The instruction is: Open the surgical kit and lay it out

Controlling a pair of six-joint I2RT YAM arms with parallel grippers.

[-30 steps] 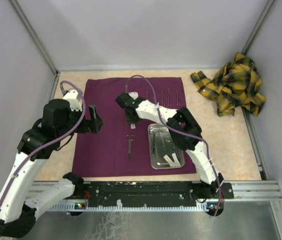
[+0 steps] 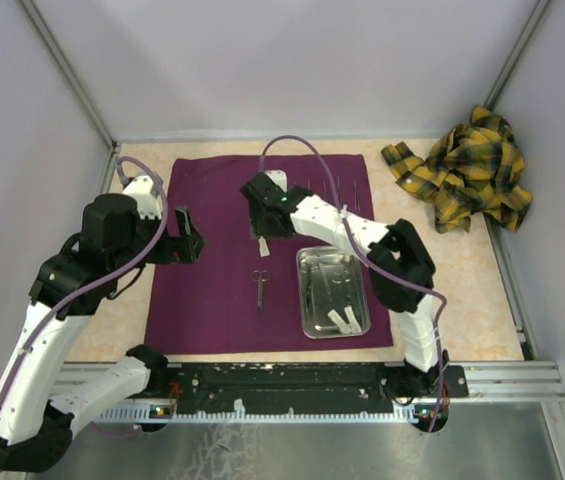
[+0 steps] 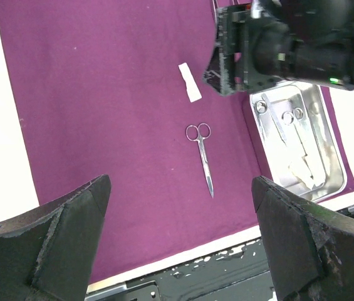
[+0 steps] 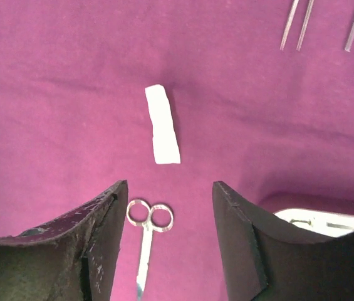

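Note:
A purple cloth (image 2: 202,300) is laid on the table. On it lie a white strip (image 4: 162,125), scissors (image 3: 203,160) below that, and a row of slim metal instruments (image 4: 309,19) toward the back. The steel tray (image 2: 332,330) at the right holds instruments and white strips (image 2: 354,318). My right gripper is over the cloth above the scissors and the white strip, fingers apart with nothing between them. My left gripper stands open and empty at the cloth's left side.
A crumpled yellow-black plaid cloth (image 2: 477,175) lies at the back right. The left part of the purple cloth is bare. Walls border the table at the back and sides.
My right arm has moved slightly toward the right and front, its gripper shifting away from over the white strip. The left arm is still.

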